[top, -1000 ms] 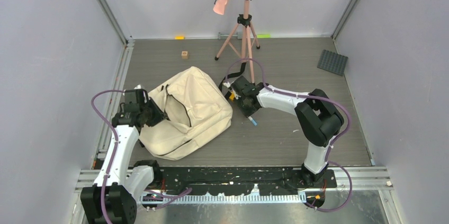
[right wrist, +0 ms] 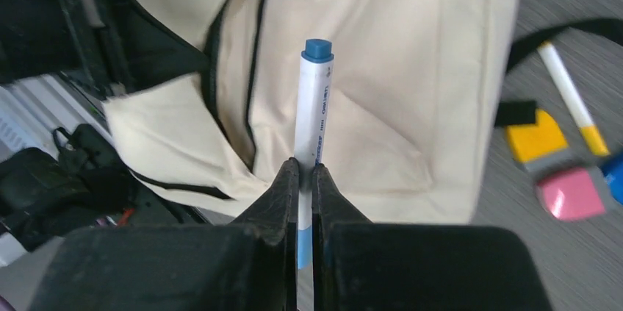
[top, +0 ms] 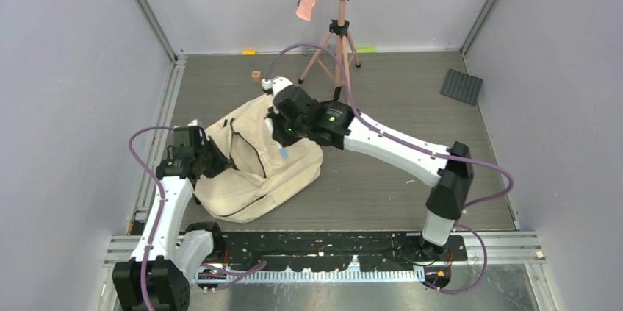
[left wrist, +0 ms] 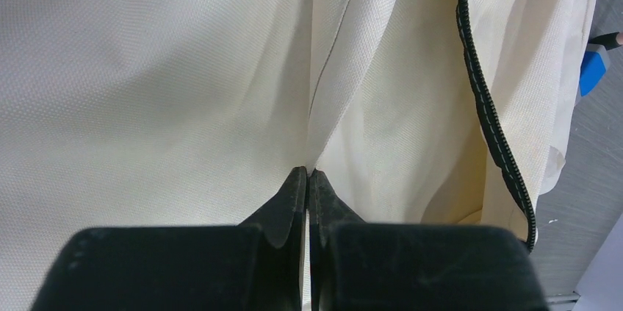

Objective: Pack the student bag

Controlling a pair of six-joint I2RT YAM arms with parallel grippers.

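Note:
The cream bag (top: 257, 186) lies on the left of the floor, its black-zipped opening partly spread. My left gripper is shut on a fold of the bag's edge beside that opening. A white marker (right wrist: 314, 105) with blue ends stands between the fingers of my right gripper, which is shut on it. In the top view, the right arm reaches over the bag and the marker's light-blue end (top: 283, 153) shows above the cloth. The bag's inside is mostly hidden.
Beyond the bag lie a white marker with yellow ends (right wrist: 569, 90), a yellow eraser (right wrist: 535, 137), a pink one (right wrist: 569, 193) and a blue one (left wrist: 591, 72). A tripod (top: 340, 54) stands at the back. The floor on the right is mostly clear.
My right gripper has swung left from the bare floor to over the bag, carrying the marker. The left gripper has kept its place.

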